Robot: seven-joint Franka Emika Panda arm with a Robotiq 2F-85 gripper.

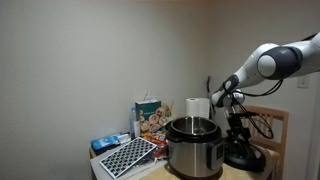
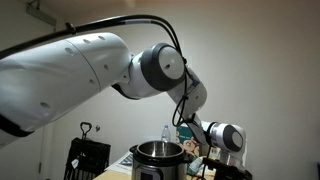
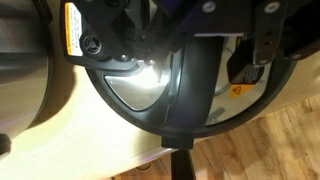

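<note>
A round black lid [image 1: 243, 158] lies on the table at the right, beside the open steel pot [image 1: 195, 155]. My gripper [image 1: 239, 136] points down just above the lid. In the wrist view, the lid's dark raised handle bar [image 3: 192, 95] runs between the fingers of my gripper. Those fingers stand apart, one on each side of the bar, so the gripper looks open; whether either touches the bar I cannot tell. In exterior view 2 the lid is hard to make out near the gripper [image 2: 228, 168], with the pot [image 2: 158, 160] at the front.
Left of the pot are a perforated tray [image 1: 129, 156], a blue box [image 1: 108, 143] and a patterned bag [image 1: 150, 115]. A paper roll [image 1: 197, 107] stands behind the pot. A wooden chair [image 1: 275, 125] is close behind the lid, which lies near the table's edge.
</note>
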